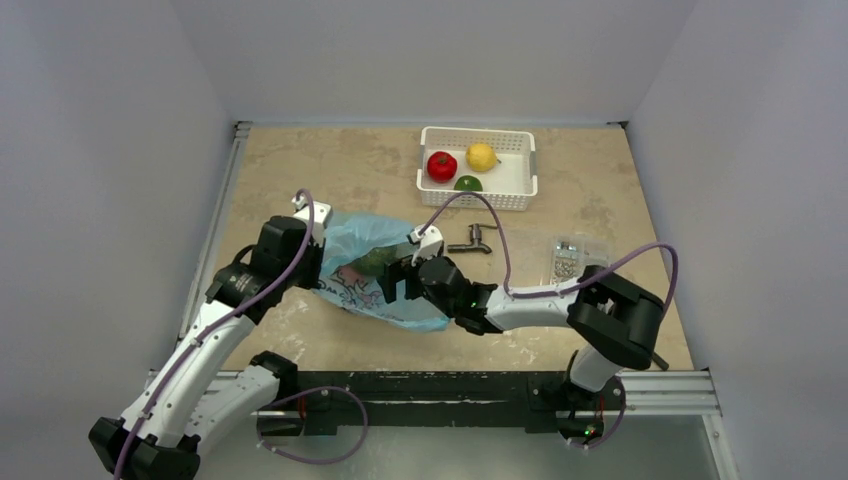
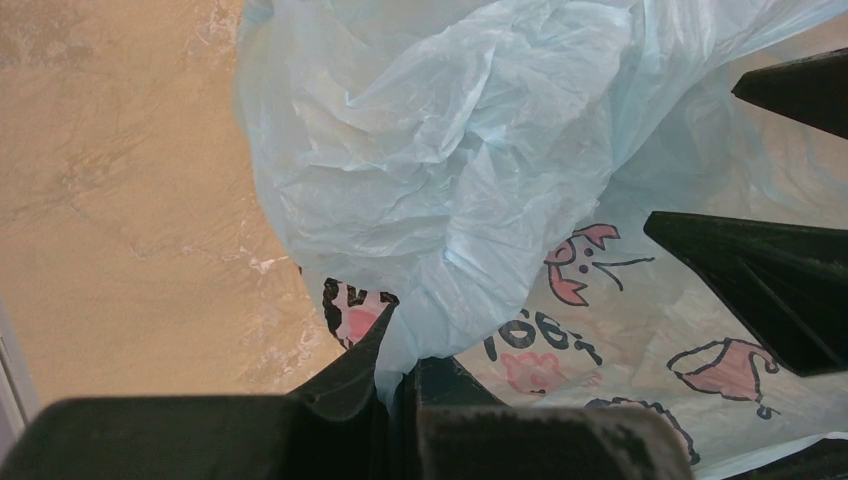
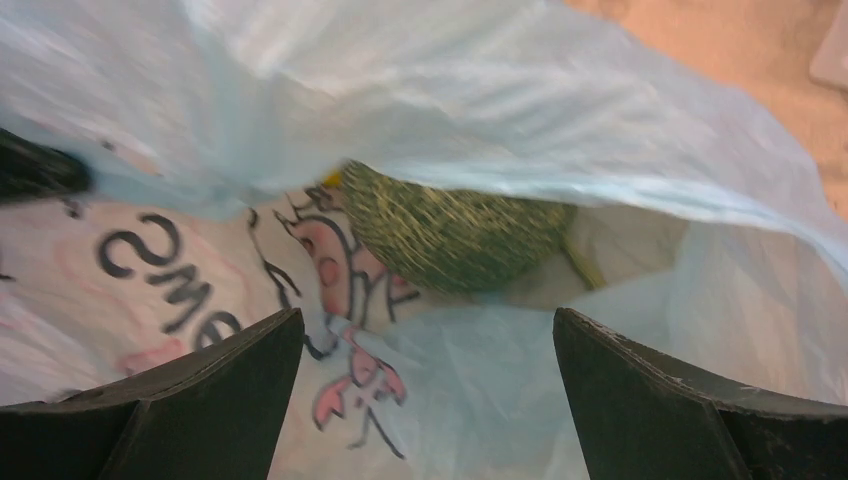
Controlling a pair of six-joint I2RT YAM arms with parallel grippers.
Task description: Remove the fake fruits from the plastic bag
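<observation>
The light blue plastic bag [image 1: 365, 238] lies on its side at the table's left middle, its mouth facing right. A gathered fold of it runs down between the fingers of my left gripper, which is shut on the film. Inside the bag rests a dark green, rough-skinned fruit [image 3: 450, 225], partly covered by the upper film. A bit of something yellow [image 3: 332, 178] peeks out beside it. My right gripper stands open at the bag's mouth, the fruit beyond its fingertips and nothing held between them.
A white basket [image 1: 510, 202] at the back holds a red tomato [image 1: 442, 166], a yellow fruit [image 1: 481, 157] and a green fruit [image 1: 468, 184]. A metal tap [image 1: 470, 246] and a clear box of small parts [image 1: 566, 261] lie right of the bag.
</observation>
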